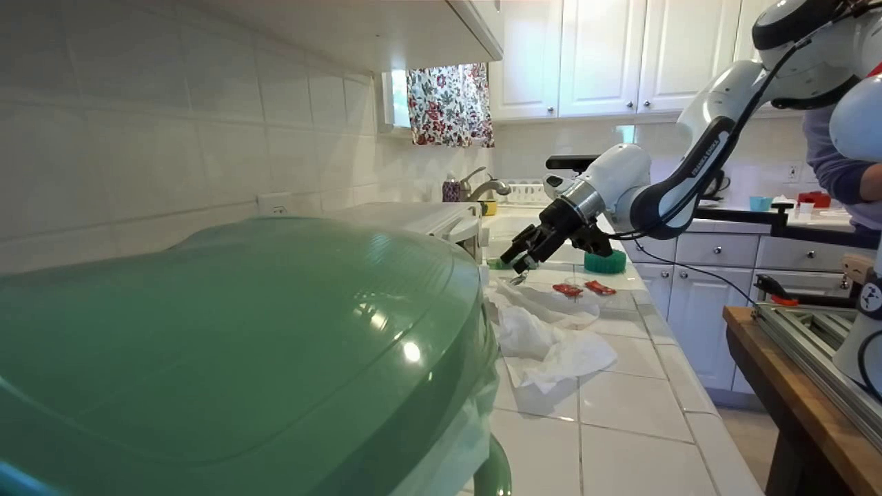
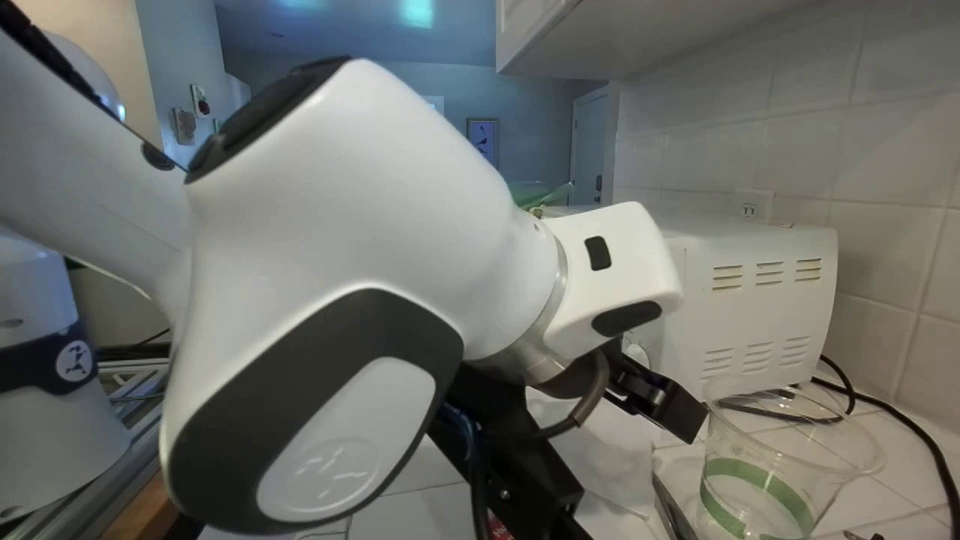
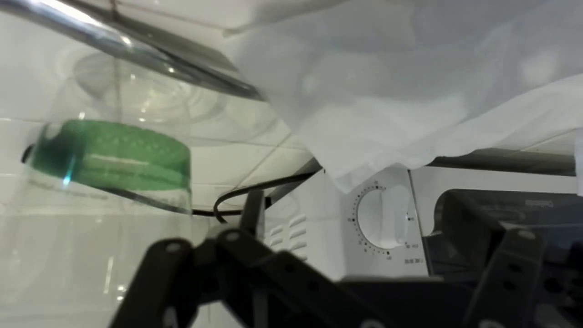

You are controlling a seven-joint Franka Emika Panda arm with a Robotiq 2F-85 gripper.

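My gripper [image 1: 514, 260] hangs over the far part of the white tiled counter, its two fingers spread with nothing between them. In the wrist view the toaster oven's white front and dial [image 3: 377, 218] show beyond the gap between the fingers. A clear plastic cup [image 3: 117, 156] with a green band stands at the left of that view, apart from the fingers. Exterior view 2 has the same cup [image 2: 765, 499] below and to the right of a black finger [image 2: 679, 414]. Crumpled white paper [image 1: 537, 343] lies on the counter, filling the upper right of the wrist view.
A shiny metal utensil [image 3: 142, 52] lies by the cup. Red packets [image 1: 568, 290] and a green round item [image 1: 605, 261] sit near the counter's edge. A big green lid [image 1: 289, 331] blocks the left foreground. Bare tiles [image 1: 632, 413] lie at the front.
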